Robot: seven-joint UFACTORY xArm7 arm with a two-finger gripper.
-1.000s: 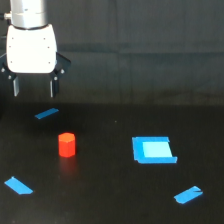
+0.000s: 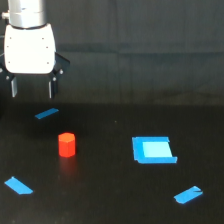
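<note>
A small red block (image 2: 67,145) stands on the dark table, left of centre. At the upper left my gripper (image 2: 33,93) hangs above the table, its two dark fingers wide apart and nothing visible between them. It is higher in the view than the block and a little to the left, well clear of it. To the right, a square of blue tape (image 2: 138,153) frames a pale, lit patch (image 2: 157,149) on the table; no object lies in it.
Short strips of blue tape lie flat on the table: one behind the block (image 2: 47,113), one at the front left (image 2: 18,186) and one at the front right (image 2: 188,195). The table (image 2: 105,175) is bare between the block and the square. A dark curtain (image 2: 140,50) hangs behind.
My gripper sits very slightly lower and to the left in the view, hardly moved. The block and the tape are unchanged.
</note>
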